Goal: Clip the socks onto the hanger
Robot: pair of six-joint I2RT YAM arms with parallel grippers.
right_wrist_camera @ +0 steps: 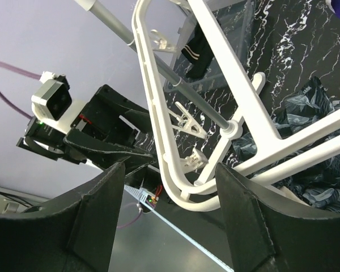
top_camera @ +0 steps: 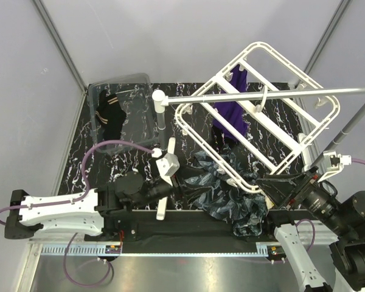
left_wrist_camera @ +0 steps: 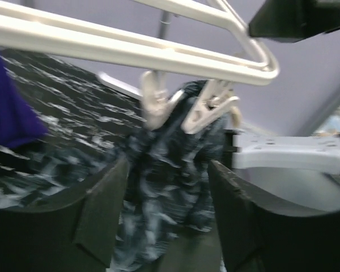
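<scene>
The white hanger hangs tilted from the metal rod, with clips along its frame. A purple sock hangs from its far side. A black sock with light stripes lies in the clear bin. My left gripper is left of the hanger's near corner, its fingers apart and nothing visible between them. In the left wrist view, two empty clips hang from the frame ahead of it. My right gripper is at the near corner, fingers apart; whether they touch the frame, I cannot tell.
The clear bin stands at the back left. A crumpled dark plastic bag lies under the hanger. The metal rod crosses above it, with a post on the left. Patterned table shows between bin and hanger.
</scene>
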